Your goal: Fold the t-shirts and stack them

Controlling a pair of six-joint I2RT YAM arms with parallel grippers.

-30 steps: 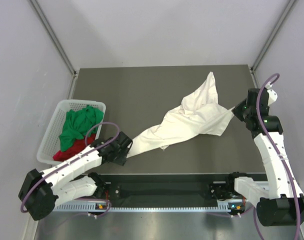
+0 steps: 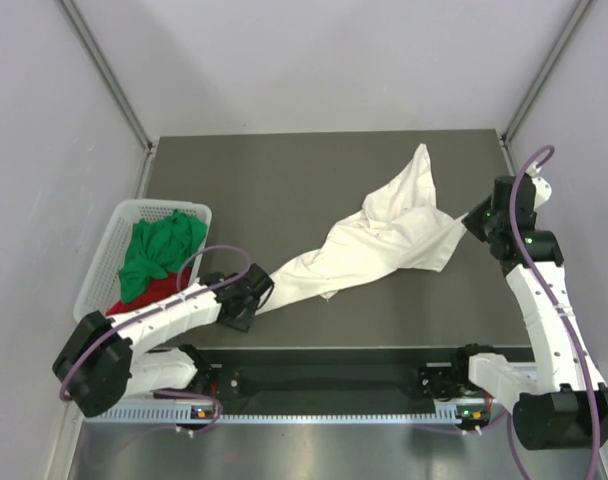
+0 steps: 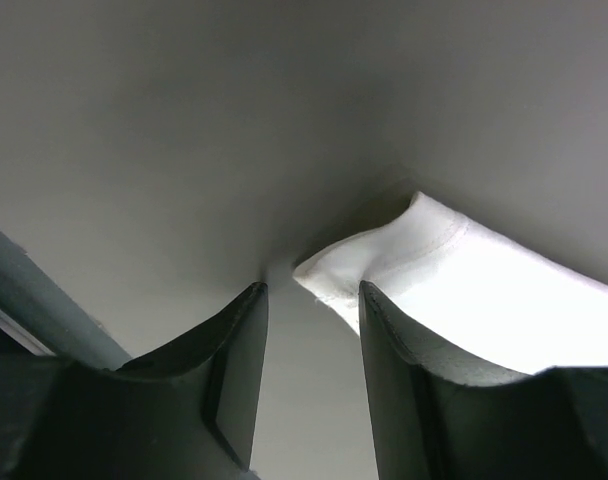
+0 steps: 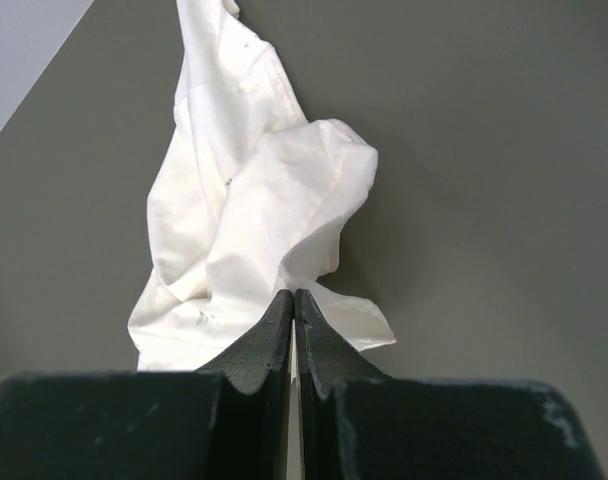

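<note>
A crumpled white t-shirt (image 2: pixel 369 243) stretches diagonally over the dark table, from lower left to upper right. At its lower-left end is my left gripper, part open; the corner of the white cloth (image 3: pixel 424 270) lies at the fingertips, and the right-hand finger overlaps it. On the other side, my right gripper is shut, its fingers pinching a raised fold of the white shirt (image 4: pixel 274 210). In the top view the fabric is drawn up to that gripper (image 2: pixel 466 222) in a point.
A white basket (image 2: pixel 91 262) at the left holds a green garment (image 2: pixel 159 250) and a red one (image 2: pixel 156 291). The left arm passes close by its front corner. Bare table (image 2: pixel 254 190) lies behind the shirt, with the table's front edge (image 2: pixel 384 348) nearer.
My left gripper has shifted slightly to the right, over the shirt's lower-left end. The right arm and the shirt look unchanged.
</note>
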